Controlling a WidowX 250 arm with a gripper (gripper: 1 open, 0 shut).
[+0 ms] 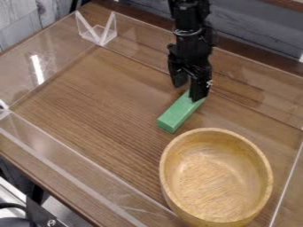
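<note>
My black gripper [190, 80] hangs at the top centre of the camera view, its fingers low over the far end of a green rectangular block [179, 113]. The gripper is open. The block lies diagonally on the wooden table, its far end partly hidden by the fingers; whether they touch it I cannot tell.
A large yellow oval bowl [215, 149] sits at the lower right, near the block. A clear plastic holder [98, 31] stands at the top left. The left and middle of the table [83, 106] are otherwise clear. A black cable lies at the bottom left corner.
</note>
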